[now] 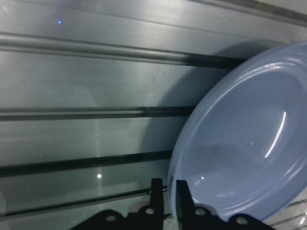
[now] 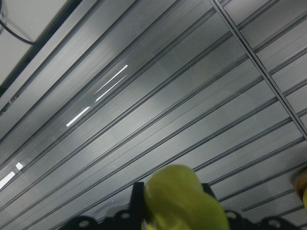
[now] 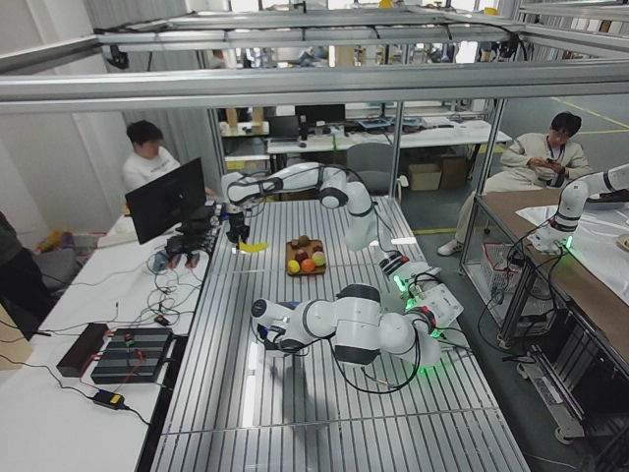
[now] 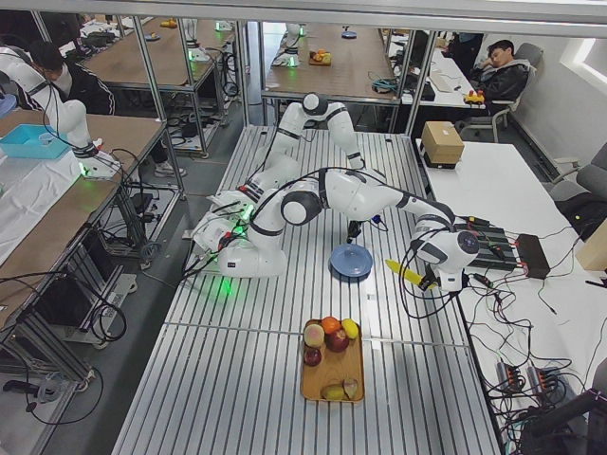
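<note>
A blue oval plate (image 4: 351, 261) lies on the slatted table, filling the right of the left wrist view (image 1: 244, 134). My left gripper is at the plate's near-left rim; whether it grips the rim I cannot tell. My right gripper is shut on a yellow banana (image 2: 182, 201), seen also in the camera right view (image 4: 403, 272), held over the table. A wooden tray (image 4: 332, 379) holds several fruits, among them an orange, a lemon and apples.
The slatted metal table (image 4: 237, 379) is mostly clear around the tray. A white side desk (image 3: 79, 275) with cables, monitor and boxes runs along one edge; another robot's bench stands on the other side.
</note>
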